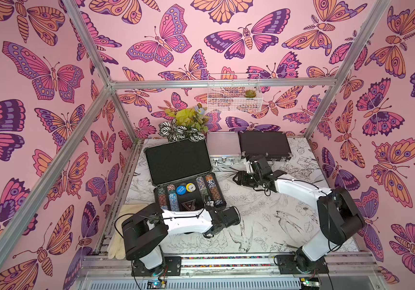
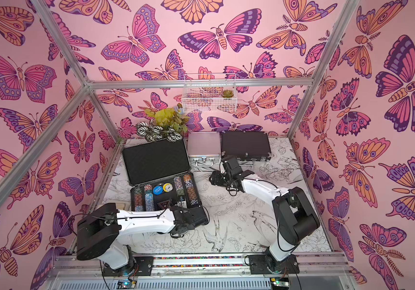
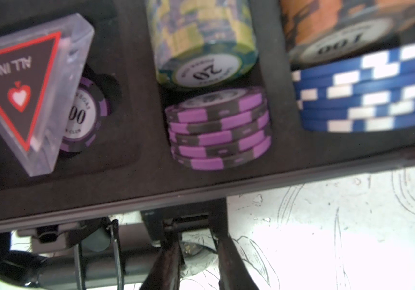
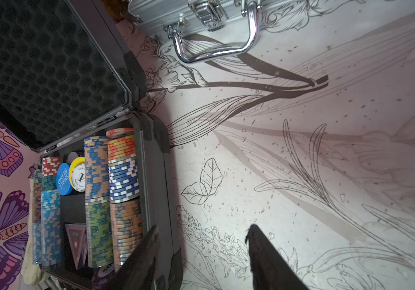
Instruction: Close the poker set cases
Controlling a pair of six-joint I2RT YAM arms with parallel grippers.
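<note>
An open black poker case lies on the left of the table in the top left view, its foam-lined lid (image 1: 178,162) raised at the back. Rows of chips and an ALL IN triangle (image 3: 21,82) fill its tray (image 3: 130,188). At the tray's front edge, my left gripper has its fingers part open beside a front latch (image 3: 188,217); whether they touch it cannot be told. The case's handle (image 3: 96,268) is to the left of those fingers. My right gripper is open over the table, right of the case, with nothing between its fingers.
Behind stand a closed silver case (image 1: 224,145) and a closed black case (image 1: 265,144), side by side. A plant (image 1: 185,123) is just behind the raised lid. Bare patterned tabletop (image 1: 265,224) lies between the arms.
</note>
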